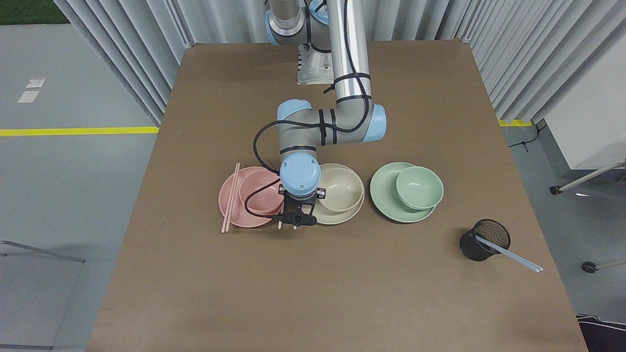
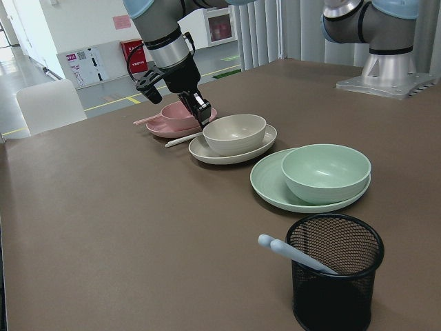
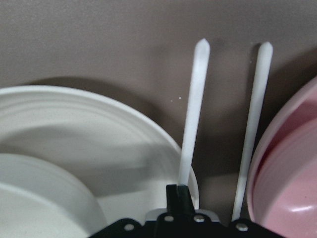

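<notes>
My gripper (image 1: 297, 212) (image 2: 202, 114) hangs low between the pink setting and the cream setting. In the wrist view one white chopstick (image 3: 194, 104) rises from between the black fingers; another (image 3: 254, 106) lies beside it, by the pink plate. I cannot tell how tightly the fingers are closed. The cream bowl (image 1: 343, 188) (image 2: 235, 135) sits on a cream plate (image 3: 129, 129). The pink bowl (image 2: 178, 114) rests on a pink plate (image 1: 247, 219), with pink chopsticks (image 1: 230, 199) along its left side.
A green bowl (image 1: 419, 188) on a green plate (image 1: 387, 200) stands to the right. A black mesh cup (image 2: 333, 303) with pale chopsticks (image 1: 522, 261) is nearer the front right. The front of the table (image 1: 312, 299) is otherwise clear.
</notes>
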